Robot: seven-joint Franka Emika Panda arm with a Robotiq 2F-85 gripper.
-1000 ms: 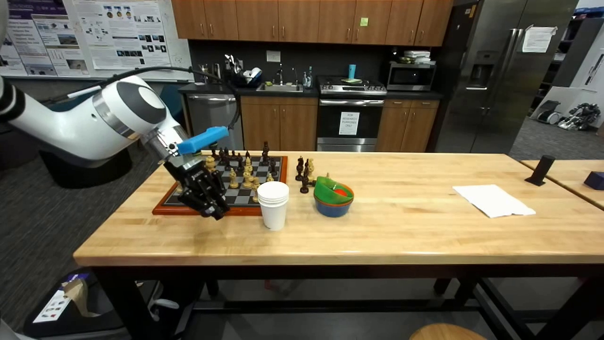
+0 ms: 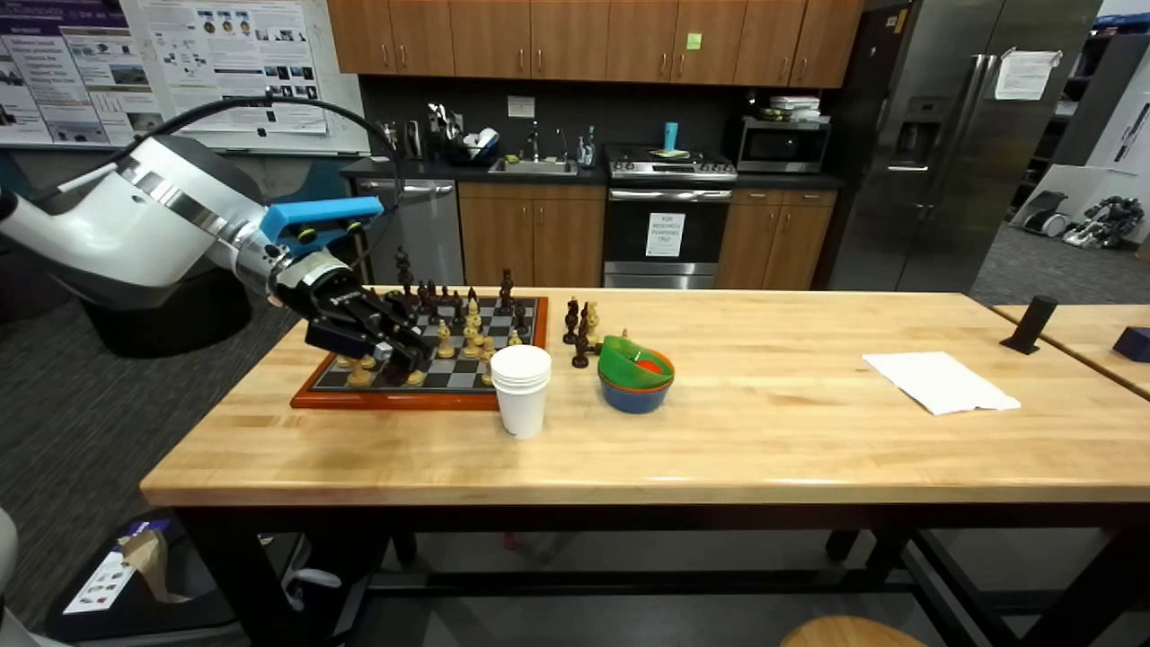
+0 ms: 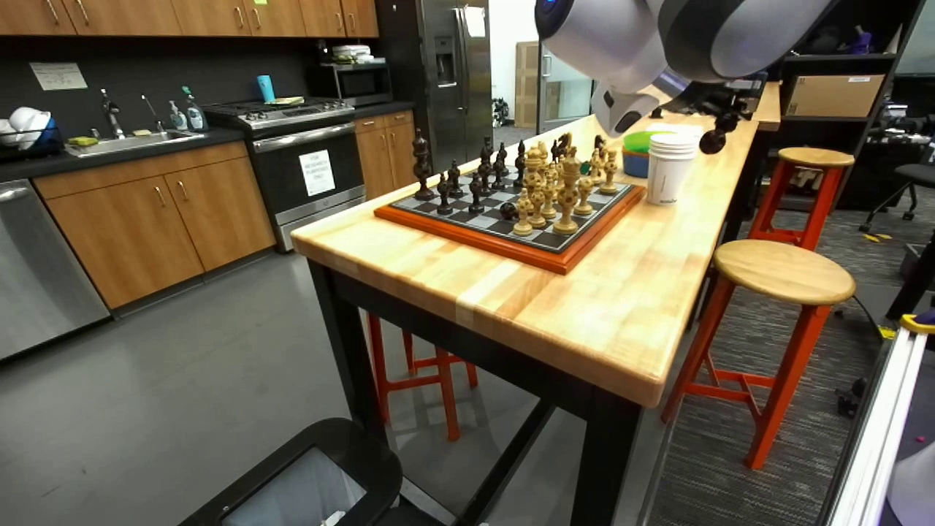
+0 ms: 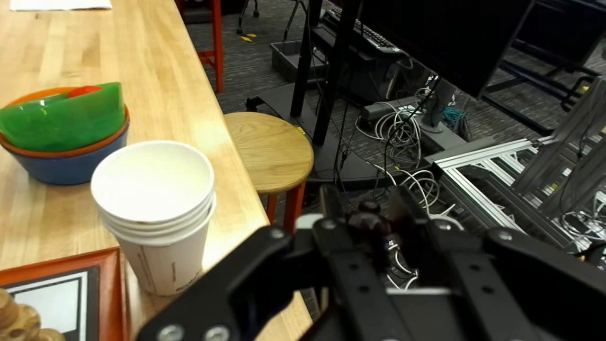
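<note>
Between the fingers of my gripper is a dark reddish-brown chess piece point(image 4: 370, 222), blurred and partly hidden by them. Exterior view 2 has that dark piece point(image 3: 712, 141) hanging from the gripper point(image 3: 724, 115) near the table's long edge. In exterior view 1 the gripper point(image 2: 405, 354) overlaps the left part of the chessboard point(image 2: 453, 400), and the held piece is hard to make out. Light pieces point(image 3: 567, 200) and dark pieces point(image 3: 421, 166) stand on the board; one dark piece point(image 3: 508, 211) appears low on its surface.
Beside the board stands a stack of white paper cups point(image 2: 522, 394). Several chess pieces point(image 2: 581, 340) are grouped on the table close to nested bowls, a green bowl point(image 2: 623, 365) over a blue bowl point(image 2: 633, 399). White paper point(image 2: 940, 382) lies right of centre; much of the table there is clear.
In exterior view 1 the gripper sits higher in the picture than a second ago, and the arm's end and blue part have shifted left. Board, cups and bowls look unmoved.
</note>
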